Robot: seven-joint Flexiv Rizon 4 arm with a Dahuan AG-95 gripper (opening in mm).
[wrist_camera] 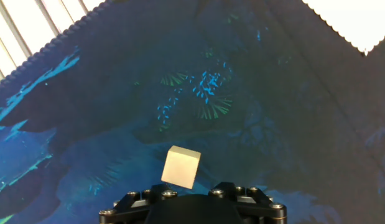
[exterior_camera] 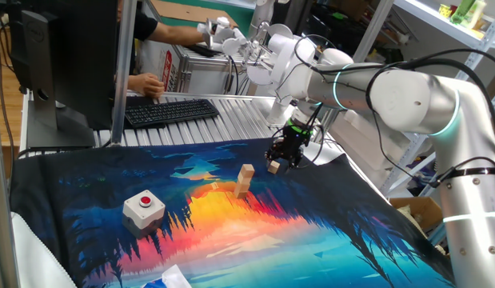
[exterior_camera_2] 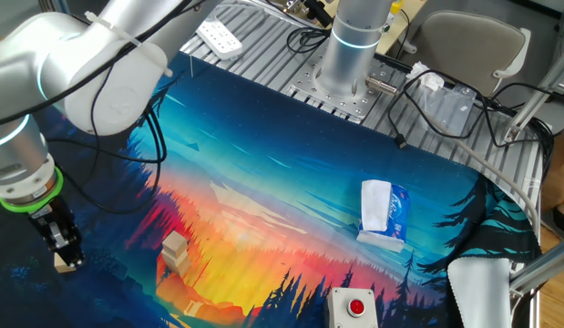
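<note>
A single light wooden cube (exterior_camera: 274, 167) lies on the dark part of the printed cloth, near its far right corner in exterior view 1. My gripper (exterior_camera: 285, 157) hangs low right beside it. In the wrist view the cube (wrist_camera: 181, 167) shows just beyond the gripper, whose black fingers (wrist_camera: 137, 204) stand apart at the bottom edge. Nothing appears held between them. Exterior view 2 has the cube (exterior_camera_2: 66, 262) partly covered by the gripper. A small upright stack of wooden cubes (exterior_camera: 244, 183) stands on the orange area, also visible as the stack (exterior_camera_2: 175, 251) in exterior view 2.
A grey box with a red button (exterior_camera: 144, 212) sits on the cloth, and a blue-white tissue pack (exterior_camera_2: 384, 215) lies nearer my base. A keyboard (exterior_camera: 171, 113) and monitor are beyond the cloth, with a person's hand (exterior_camera: 146, 85) there. Cloth around the lone cube is clear.
</note>
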